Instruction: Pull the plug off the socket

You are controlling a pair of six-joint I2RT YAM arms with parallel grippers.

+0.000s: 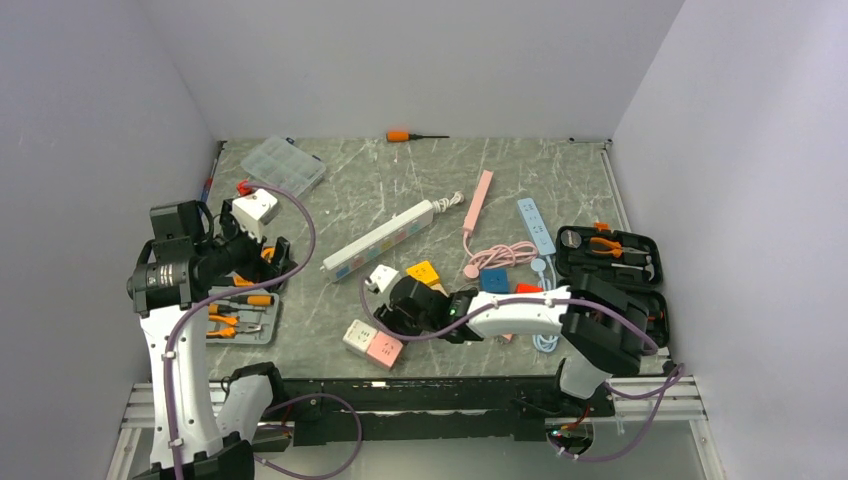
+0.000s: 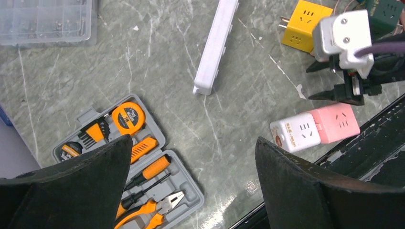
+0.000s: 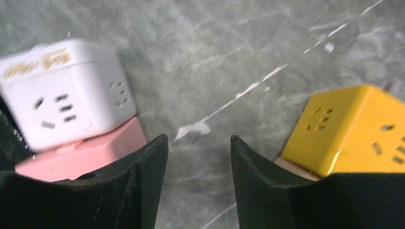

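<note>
A white cube socket (image 1: 360,337) and a pink one (image 1: 385,350) lie together near the front edge, also a white block (image 3: 81,95) above a pink block (image 3: 112,143) in the right wrist view. A yellow cube (image 3: 348,124) is right of them. My right gripper is low between these, its fingers apart with only tabletop between them. My left gripper hangs open over the left side, above the grey tool case.
A long white power strip (image 1: 378,238) crosses the middle. Pink (image 1: 478,200) and blue (image 1: 536,225) strips with cables lie right, beside a black tool case (image 1: 620,255). A clear box (image 1: 283,165) is back left.
</note>
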